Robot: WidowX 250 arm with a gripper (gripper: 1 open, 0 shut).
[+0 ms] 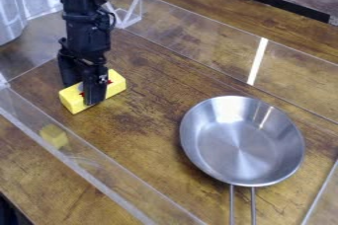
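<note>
A yellow block (109, 81), like a sponge, lies on the wooden table (158, 170) at the left. The black gripper (85, 89) reaches down over it from the top left, its fingertips low at the block and partly covering it. The gripper is open; whether both fingertips touch the block is hard to tell.
A steel pan (240, 140) with its handle toward the front sits at the right. A small yellowish patch (54, 135) shows at the lower left. Transparent panels border the table. The middle and back are clear.
</note>
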